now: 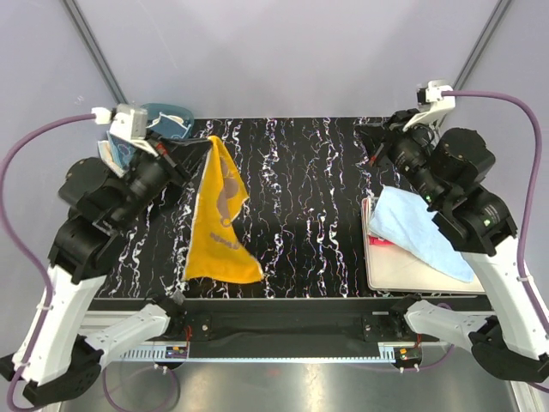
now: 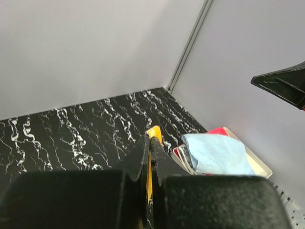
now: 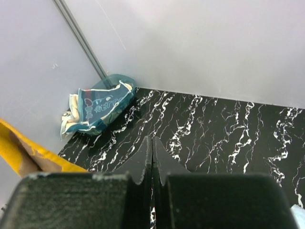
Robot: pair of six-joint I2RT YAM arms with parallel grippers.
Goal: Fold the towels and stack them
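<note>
A yellow towel with a brown bear print (image 1: 221, 232) hangs crumpled from the tip of my left gripper (image 1: 202, 142), which is shut on its upper corner; in the left wrist view a bit of yellow shows behind the closed fingers. My right gripper (image 1: 371, 141) is shut over the right of the table, nothing showing between its fingertips. In the right wrist view the towel (image 3: 33, 157) hangs at the far left. A light blue towel (image 1: 412, 232) lies on a pale tray (image 1: 403, 275) at the right.
A blue bin (image 1: 171, 116) with towels sits at the back left. Walls enclose the black marble table (image 1: 300, 206), whose middle is clear. Something red lies under the light blue towel.
</note>
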